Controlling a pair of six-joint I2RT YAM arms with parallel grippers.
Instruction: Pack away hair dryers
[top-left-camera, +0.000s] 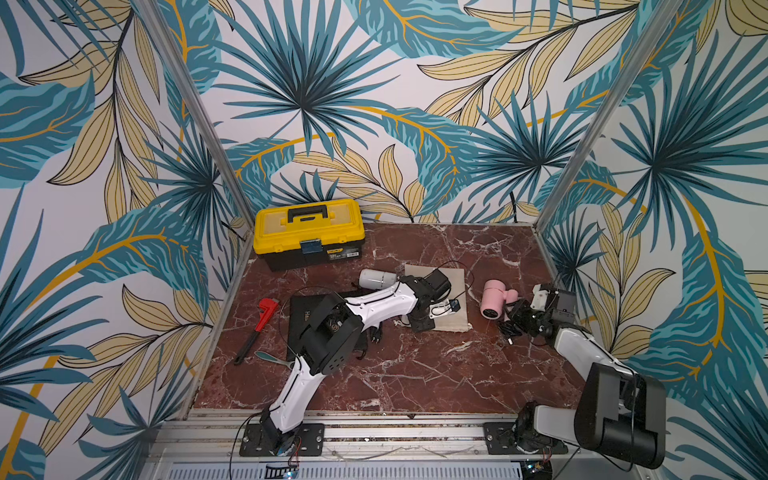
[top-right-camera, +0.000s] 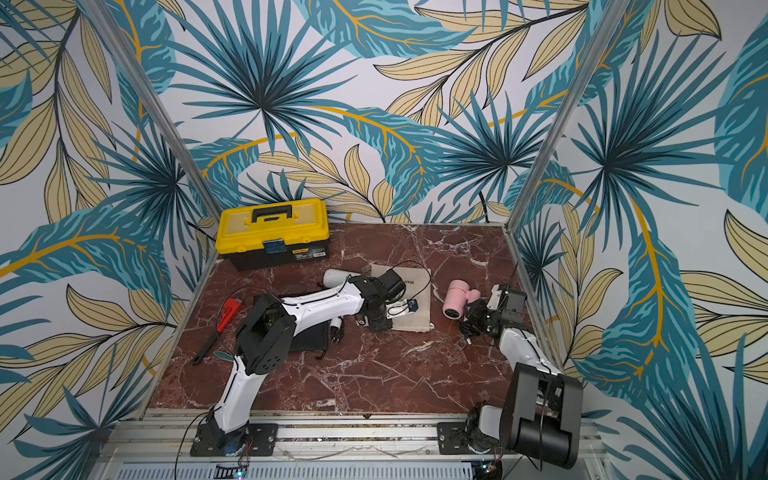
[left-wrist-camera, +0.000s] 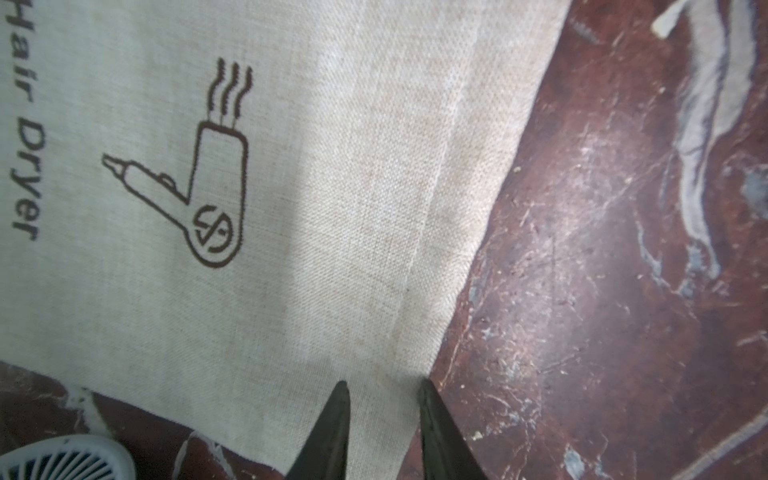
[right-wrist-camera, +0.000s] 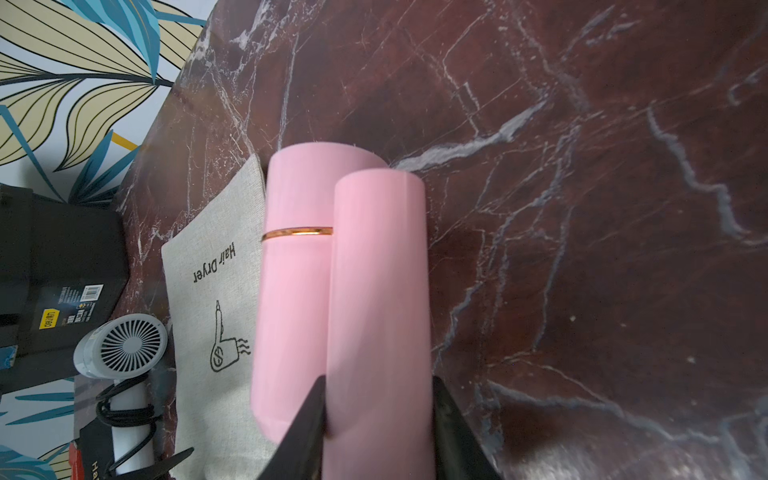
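A folded pink hair dryer (top-left-camera: 493, 297) rests at the right of the table. My right gripper is shut on its pink handle (right-wrist-camera: 377, 280), one finger on each side. In the middle lies a flat beige cloth bag (left-wrist-camera: 344, 184) printed with "Hair Dryer" and a dryer outline. Over the bag's edge, my left gripper is open with its fingers parted; whether they touch the cloth I cannot tell. A white hair dryer (right-wrist-camera: 132, 348), its black cord wound round the handle, lies left of the bag, partly behind my left arm in the top views.
A yellow-lidded black toolbox (top-left-camera: 310, 232) stands closed at the back left. A black-handled red wrench (top-left-camera: 260, 324) and a dark flat item (top-left-camera: 302, 320) lie at the left. Table space is clear in front of the bag and behind the pink dryer.
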